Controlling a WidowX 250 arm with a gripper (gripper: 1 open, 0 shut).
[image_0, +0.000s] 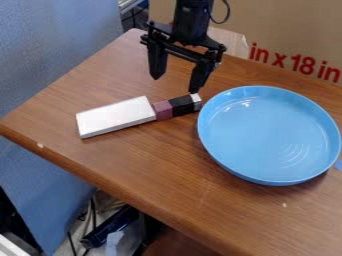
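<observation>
My black gripper (177, 72) hangs open above the back part of the wooden table, its two fingers apart with nothing seen between them. Below and in front of it lies a flat cleaver-like object with a white rectangular head (114, 117) and a short maroon and black handle (177, 107), its end pointing toward the right. A light blue plate (267, 135) lies to the right, close beside the end of that handle.
The wooden table (147, 170) has free room at the front and back left. A cardboard box (287, 40) with red print stands behind. A blue-grey surface borders the left edge, with clutter below the table.
</observation>
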